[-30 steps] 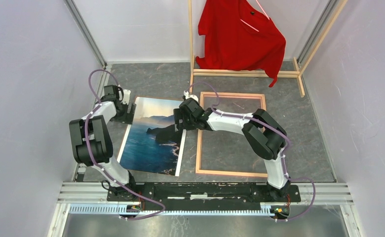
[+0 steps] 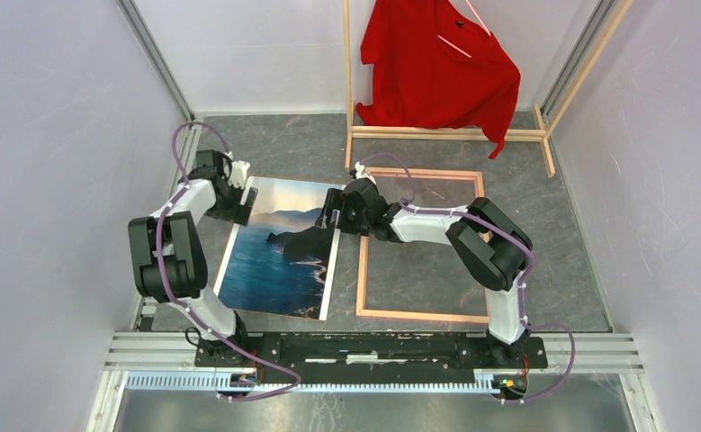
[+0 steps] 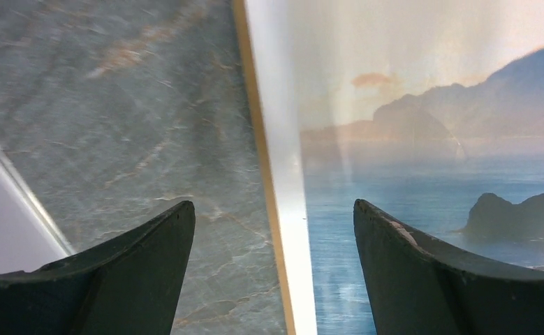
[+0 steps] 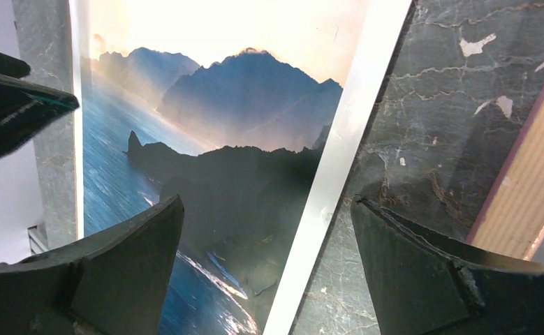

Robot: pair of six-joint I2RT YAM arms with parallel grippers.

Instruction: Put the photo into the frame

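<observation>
The photo [image 2: 279,256], a seascape with a white border, lies flat on the table left of the wooden frame [image 2: 362,279]. My left gripper [image 2: 246,205] stands open over the photo's left edge; in the left wrist view the white border [image 3: 288,185] runs between its parted fingers. At the photo's right edge my right gripper [image 2: 330,207] is open too. Its fingers [image 4: 119,269] lie either side of the right white border [image 4: 325,181] in the right wrist view, with no grip on it. Whether either gripper touches the table cannot be told.
A wooden rack [image 2: 445,133] with a red shirt [image 2: 436,67] hanging from it stands at the back. Walls close in both sides. Bare table [image 2: 544,243] shows right of the frame. The right arm crosses over the frame.
Over the last second my left gripper has shifted slightly right, onto the photo's left edge. My right gripper has moved a little to the right, toward the photo's right border. The photo has not moved.
</observation>
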